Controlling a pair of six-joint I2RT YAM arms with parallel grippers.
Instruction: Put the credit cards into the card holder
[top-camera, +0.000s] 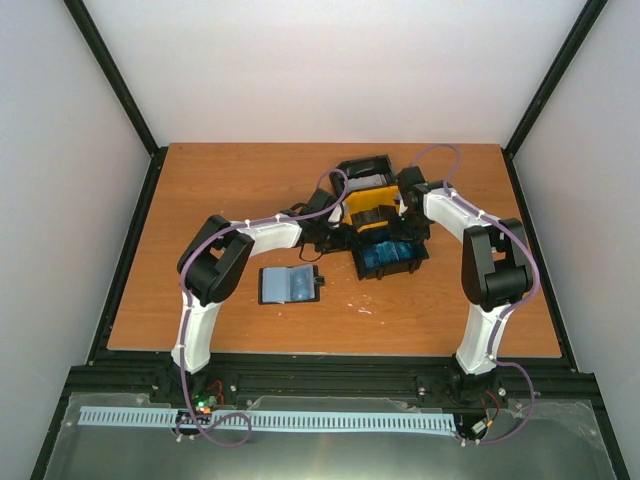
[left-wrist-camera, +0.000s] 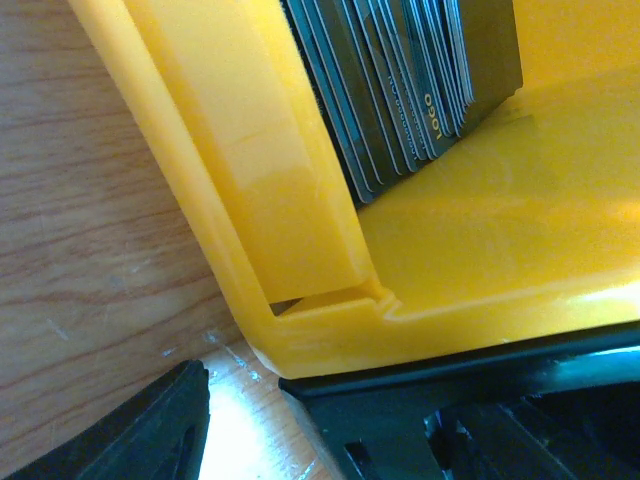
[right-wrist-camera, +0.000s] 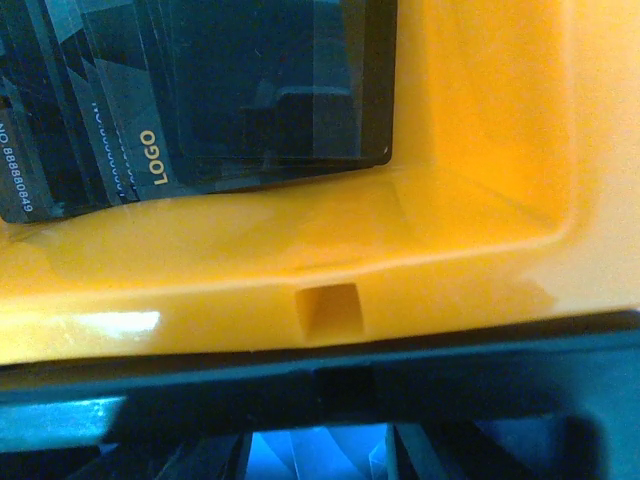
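Note:
A yellow tray (top-camera: 357, 200) holds a stack of dark credit cards (right-wrist-camera: 270, 80). A black bin (top-camera: 390, 268) with blue cards (right-wrist-camera: 325, 450) sits in front of it. My left gripper is shut on the black bin's rim at its corner, beside the yellow tray. My right gripper is over the black bin, fingers apart, with blue cards visible between and below them. An open card holder (top-camera: 288, 285) with pale sleeves lies front left of the bins.
Another black bin (top-camera: 362, 165) stands behind the yellow tray. The wooden table is otherwise clear on the left and along the front. Both arms reach in from the front toward the bins.

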